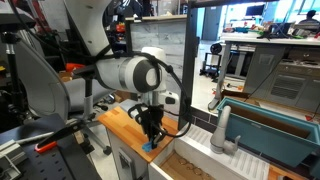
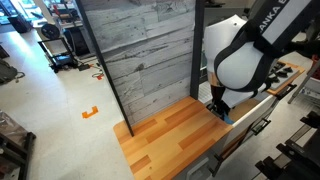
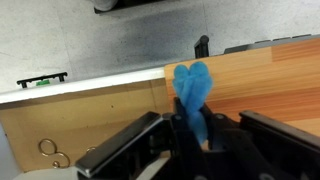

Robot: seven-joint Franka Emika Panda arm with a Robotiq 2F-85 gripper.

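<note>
A blue cloth-like thing (image 3: pixel 193 92) is pinched in my gripper, which is shut on it, in the wrist view. In exterior view 1 the blue thing (image 1: pixel 150 146) hangs low under the gripper, at the front edge of the wooden top (image 1: pixel 120 122). Exterior view 2 shows only a bit of blue (image 2: pixel 227 117) below the arm, near the same edge. Whether it touches the wood cannot be told. The arm hides part of the fingers.
An open drawer (image 1: pixel 190 170) lies to the right of the wooden top in exterior view 1; in the wrist view its floor holds several rings (image 3: pixel 55 150). A white faucet (image 1: pixel 222 130) and a teal bin (image 1: pixel 262 128) stand farther right. Much of the wooden top (image 2: pixel 165 145) is bare.
</note>
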